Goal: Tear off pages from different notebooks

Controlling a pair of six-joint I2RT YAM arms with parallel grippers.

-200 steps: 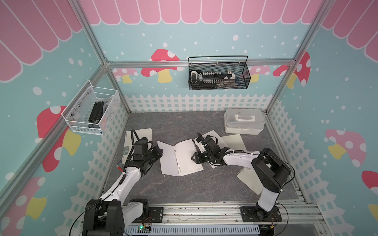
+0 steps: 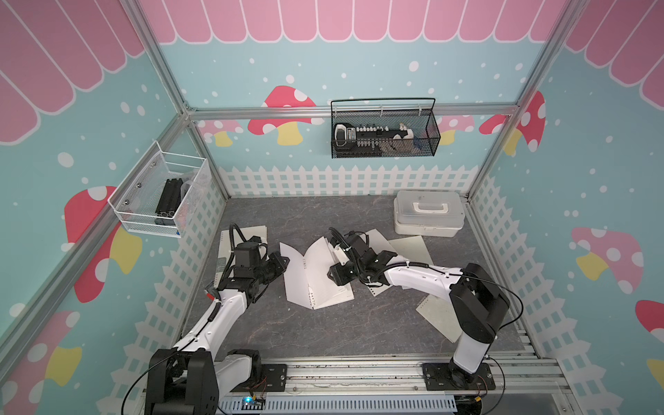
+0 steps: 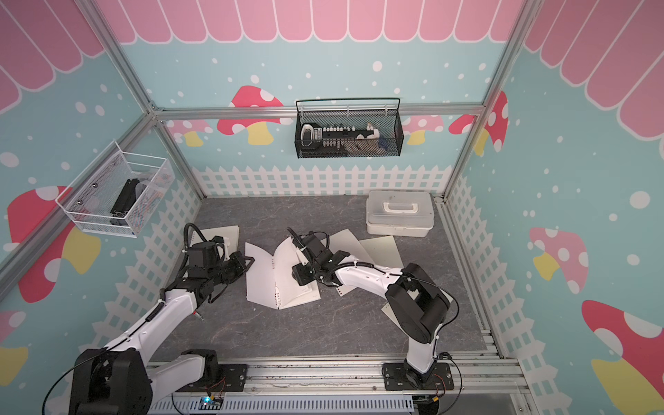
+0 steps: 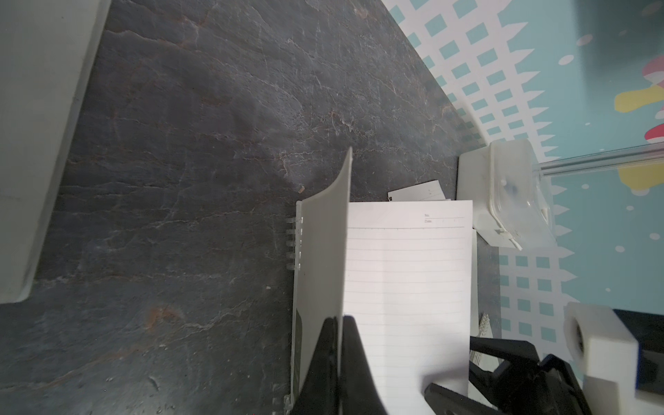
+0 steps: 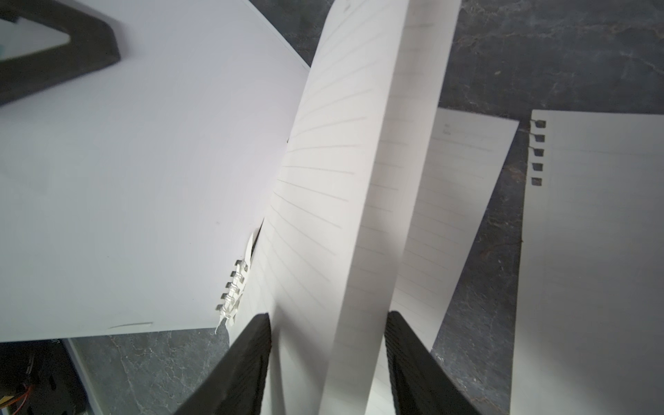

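Observation:
An open spiral notebook (image 2: 314, 290) lies mid-table. Its left leaf (image 2: 295, 276) is raised, held upright between the fingertips of my left gripper, which is shut on it. In the right wrist view, lined pages (image 5: 325, 159) curl up from the notebook between the fingers of my right gripper; the gripper is part open, and whether it grips them cannot be told. The torn spiral edge (image 5: 235, 283) shows at the left of those pages.
Other notebooks and loose sheets (image 2: 408, 245) lie to the right and at the far left (image 2: 235, 238). A lidded plastic box (image 2: 429, 221) stands at the back right. Wire baskets hang on the back and left walls. The back middle of the table is clear.
My right gripper has moved left and up over the notebook, and the right page has lifted with it. The left gripper has moved slightly.

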